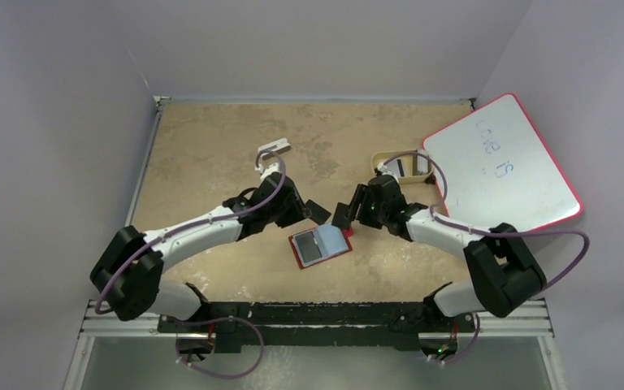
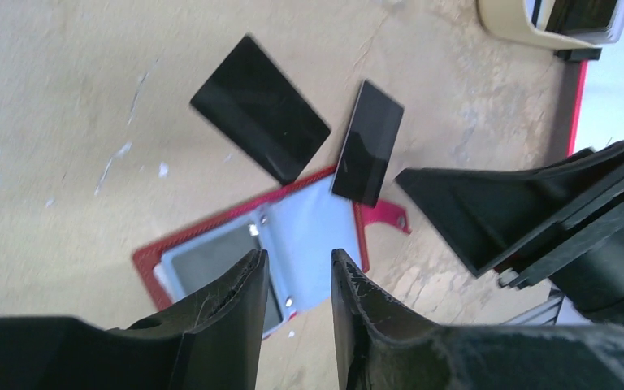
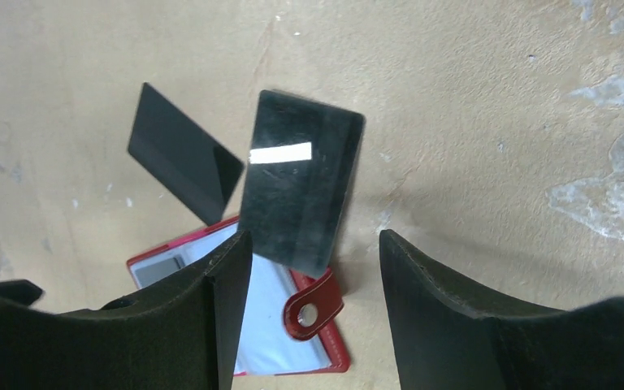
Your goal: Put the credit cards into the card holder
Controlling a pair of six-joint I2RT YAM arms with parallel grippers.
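The red-edged card holder [image 1: 332, 253] lies spread on the table; a dark card shows under its left sleeve [image 2: 219, 262], while the right side is pale blue. Just behind it lies one loose black card [image 2: 262, 110]. A second black card [image 3: 298, 179] rests with its near end over the holder's back edge, beside the red snap strap [image 3: 313, 309]. Above and left of the holder my left gripper hangs open and empty. Over to the right, my right gripper is open too, near the second card with nothing between its fingers.
A beige tray [image 1: 376, 165] with cards or boxes in it sits at the back right, against a red-framed whiteboard [image 1: 504, 162]. A white stapler-like object [image 1: 275, 148] is at the back. The table's left side is clear.
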